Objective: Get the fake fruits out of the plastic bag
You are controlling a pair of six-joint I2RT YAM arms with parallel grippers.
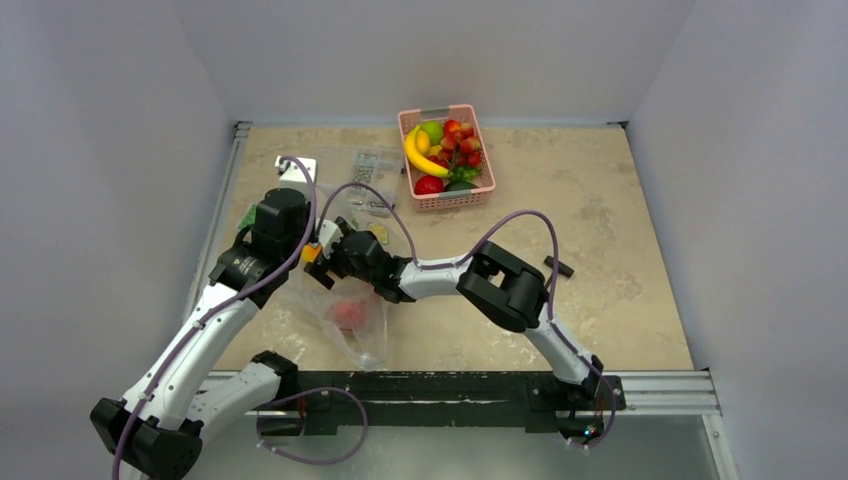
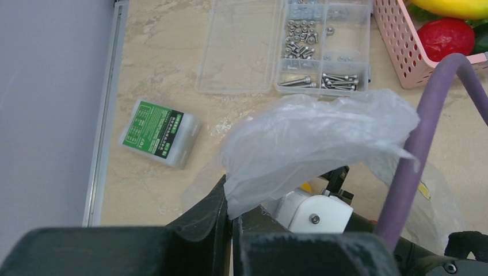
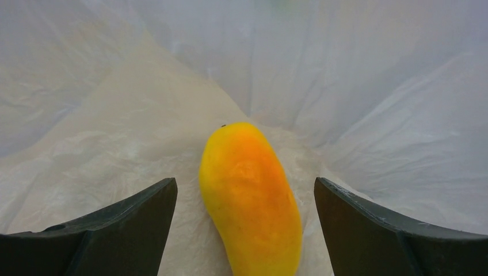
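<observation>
A yellow-orange mango (image 3: 250, 195) lies inside the clear plastic bag (image 1: 365, 335), its length running between the spread fingers of my open right gripper. Neither finger touches it. From above, only a small part of the mango shows beside the right gripper. My left gripper is shut on the bag's edge and holds that film up, bunched and white in the left wrist view. A reddish fruit (image 1: 348, 314) shows through the film in the lower part of the bag.
A pink basket (image 1: 490, 188) full of fruit stands at the back. Left of it lies a clear screw box (image 2: 276, 63), with a green-labelled case (image 2: 152, 127) nearer the left edge. The table's right side is mostly free, with a small black object (image 1: 560, 266).
</observation>
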